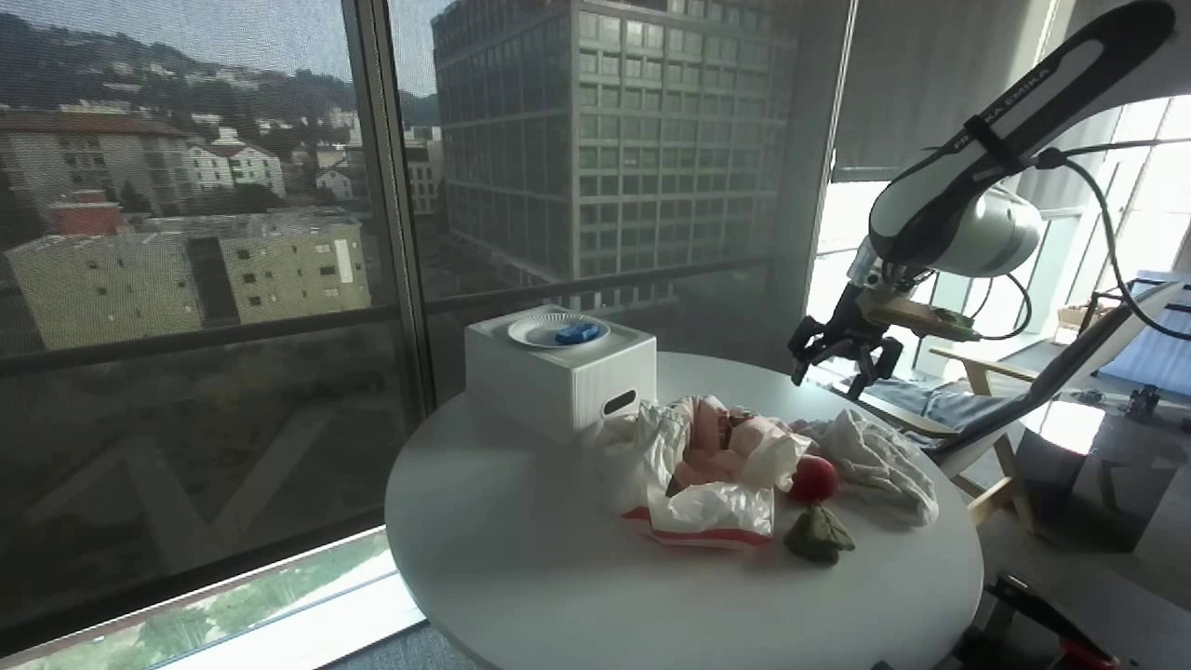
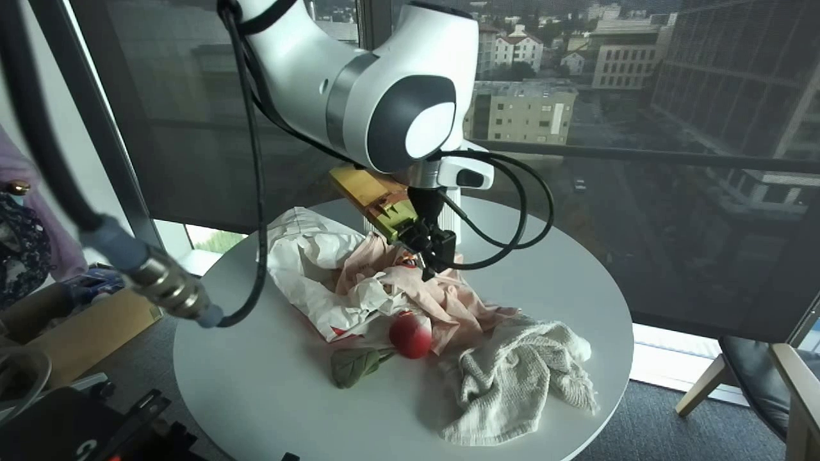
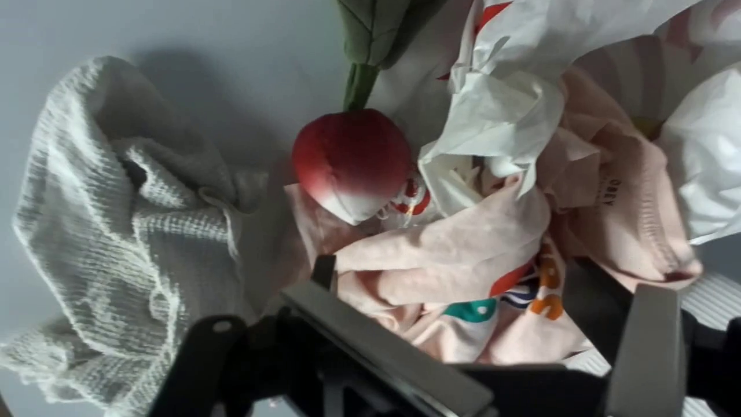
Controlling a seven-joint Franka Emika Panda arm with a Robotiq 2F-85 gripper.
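My gripper hangs in the air above the back right of the round table, fingers apart, with nothing held between the two fingers. In the wrist view a pale pink printed cloth lies below and beyond the fingertips. It spills from a white plastic bag. Against the bag and cloth rests a red and white plush radish, its green leaf flat on the table. A grey-white knitted cloth is crumpled beside the radish, on the side away from the bag.
On the table stands a white box with a handle slot. On top sits a white plate holding a blue object. The table's front is bare; a chair stands beyond its right side.
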